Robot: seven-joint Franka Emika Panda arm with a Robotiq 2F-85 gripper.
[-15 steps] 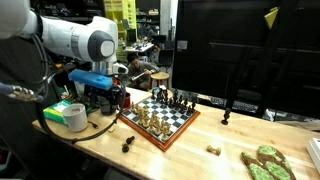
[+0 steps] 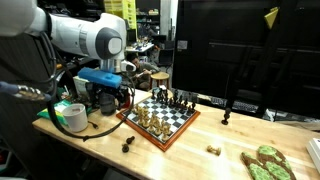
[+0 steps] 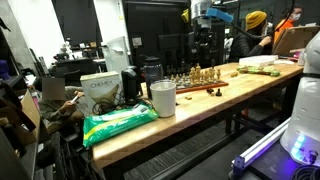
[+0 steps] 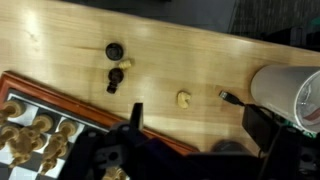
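My gripper stands open in the wrist view, its dark fingers wide apart and nothing held between them. Below it on the wooden table lies a small tan piece. A chessboard carries tan and black pieces; one corner of it, with tan pieces, shows in the wrist view. Loose by the board lie a dark chess piece and a round black one. In exterior view 1 the gripper hangs above the table's left part; its fingertips are hard to make out there.
A white mug stands close beside the gripper, with a small dark object near it. A box and a green bag sit farther along. The table, with a few loose chess pieces on it, stretches right of the board, before a green-brown patterned item.
The arm has shifted slightly right in exterior view 1 since about a second ago. The chess pieces and mug look unmoved.
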